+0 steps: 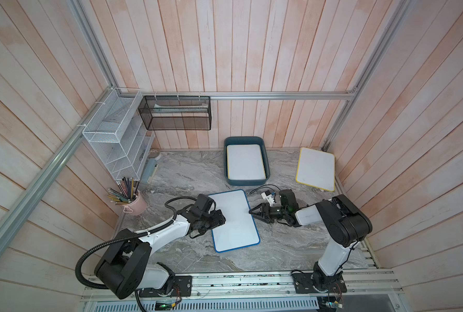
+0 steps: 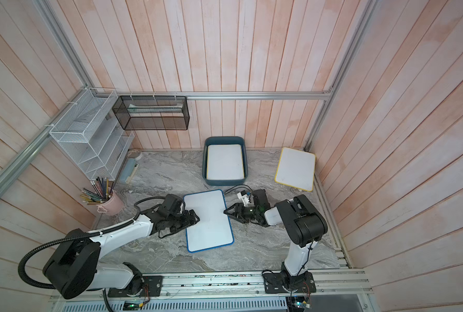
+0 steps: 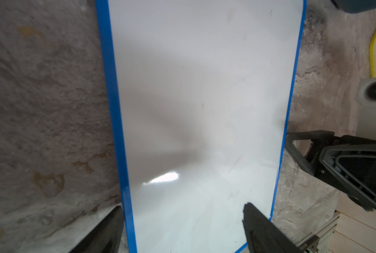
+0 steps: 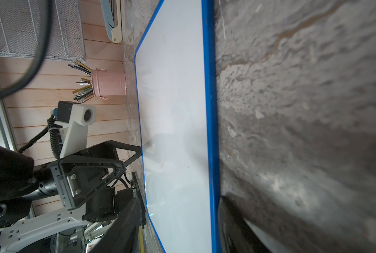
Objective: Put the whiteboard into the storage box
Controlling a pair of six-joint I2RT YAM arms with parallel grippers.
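Note:
The blue-edged whiteboard [image 1: 235, 222] lies on the table, slightly turned, between my two grippers. My left gripper stands open over its left edge: one finger [image 3: 107, 234] is just outside the blue rim, the other above the white face. At the opposite long edge, my right gripper is open too, with one finger [image 4: 230, 227] close against the outside of the rim and the other over the board. Behind it stands the dark teal storage box [image 1: 246, 182], holding a yellow-edged whiteboard [image 1: 245, 161]. A second yellow-edged whiteboard [image 1: 315, 169] lies at the back right.
Left of the board is a pink pen cup [image 1: 135, 206], below a white mesh rack [image 1: 122, 140]. A black wire basket [image 1: 175, 115] hangs on the back wall. A dark cable [image 1: 265, 187] curves between box and right gripper. Table around the box's left side is bare.

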